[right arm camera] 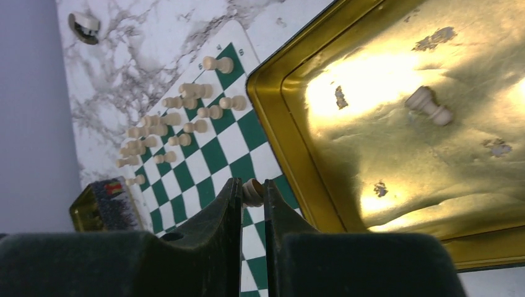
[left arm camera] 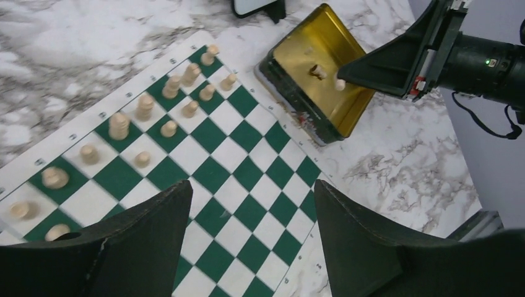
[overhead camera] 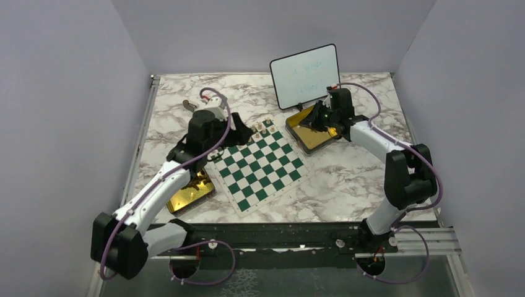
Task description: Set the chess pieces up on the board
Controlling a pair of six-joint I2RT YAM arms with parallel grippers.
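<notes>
The chessboard (overhead camera: 263, 173) lies mid-table with several pale pieces standing along its far rows, such as a tall one (left arm camera: 119, 126). My right gripper is shut on a pale chess piece (left arm camera: 340, 83), held above the right gold tray (overhead camera: 312, 142). Another piece (right arm camera: 429, 106) lies on its side in that tray. My left gripper hangs over the board's far-left part with its fingers apart, nothing between them.
A whiteboard (overhead camera: 304, 74) stands behind the right tray. A second gold tray (overhead camera: 189, 198) sits left of the board. The marble table is clear at front right.
</notes>
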